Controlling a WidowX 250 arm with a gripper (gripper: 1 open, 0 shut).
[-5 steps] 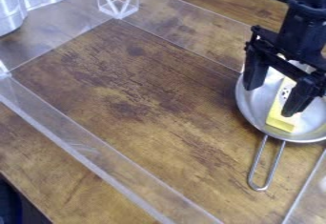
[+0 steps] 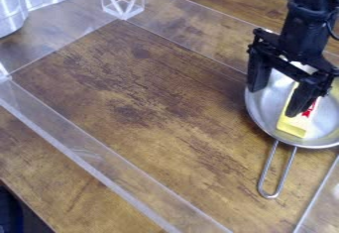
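Observation:
A round steel pan [image 2: 263, 109] with a long wire handle [image 2: 272, 174] sits at the right of the table. A yellow block [image 2: 291, 124] with a red mark lies in it. My black gripper [image 2: 279, 85] hangs over the pan from the upper right, open, its fingers either side above the block, which it partly hides. Whether the fingers touch the pan or block I cannot tell.
The wooden table [image 2: 133, 108] is clear in the middle and left, with clear plastic strips along its sides. A small clear plastic frame [image 2: 122, 3] stands at the back left, near a white curtain.
My gripper has shifted slightly up and to the left over the pan, showing more red on the yellow block. The pan looks unmoved.

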